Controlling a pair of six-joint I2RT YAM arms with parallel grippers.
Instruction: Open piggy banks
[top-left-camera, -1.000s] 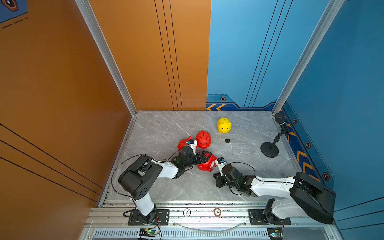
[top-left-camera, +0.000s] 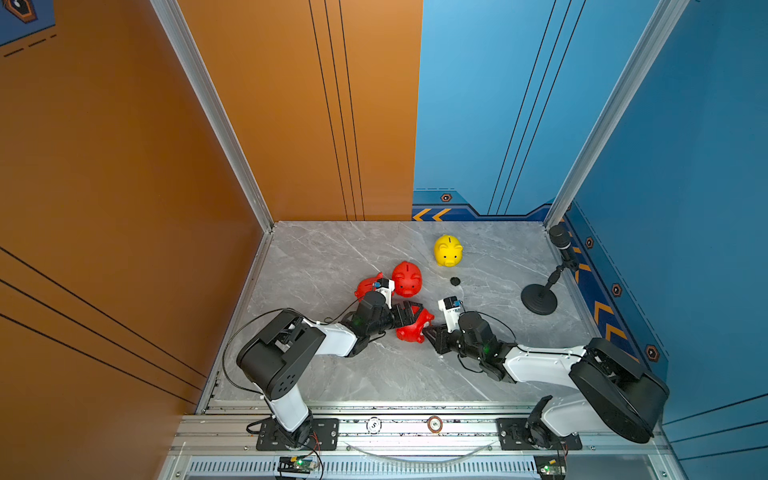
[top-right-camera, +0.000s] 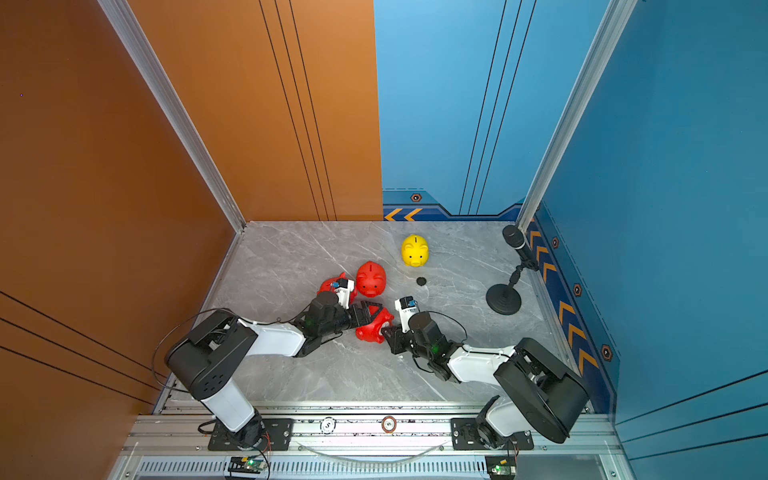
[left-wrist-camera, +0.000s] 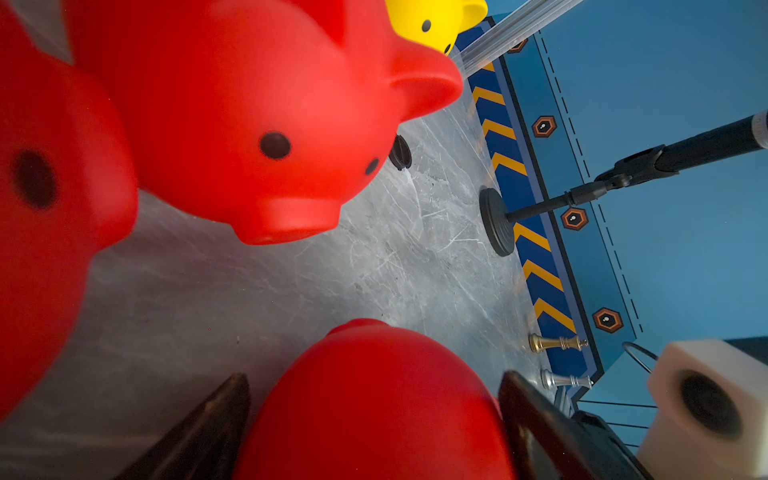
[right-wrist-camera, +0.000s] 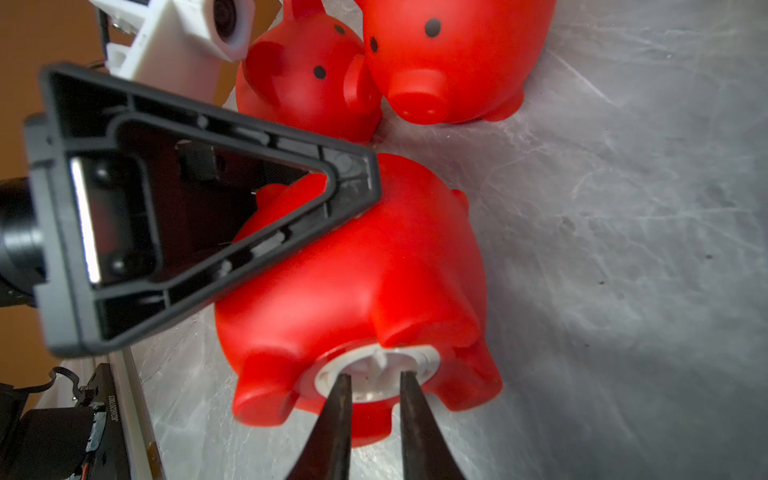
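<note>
A red piggy bank (right-wrist-camera: 320, 288) lies on its side between my grippers, white bottom plug (right-wrist-camera: 376, 360) facing my right gripper, whose fingertips are part open just at that plug. My left gripper is open around this pig's body, seen also in the top left view (top-left-camera: 413, 328). A second red piggy bank (top-left-camera: 406, 276) stands behind it, a third (top-left-camera: 368, 285) at its left, partly hidden by the left gripper. A yellow piggy bank (top-left-camera: 448, 249) stands at the back.
A black microphone on a stand (top-left-camera: 539, 297) is at the right. A small black disc (top-left-camera: 454, 281) lies below the yellow pig. Gold and silver chess pieces (left-wrist-camera: 556, 342) appear in the left wrist view. The back left of the table is clear.
My right gripper has moved up and toward the back, to the red pig's bottom plug. My left arm and the piggy banks look unchanged.
</note>
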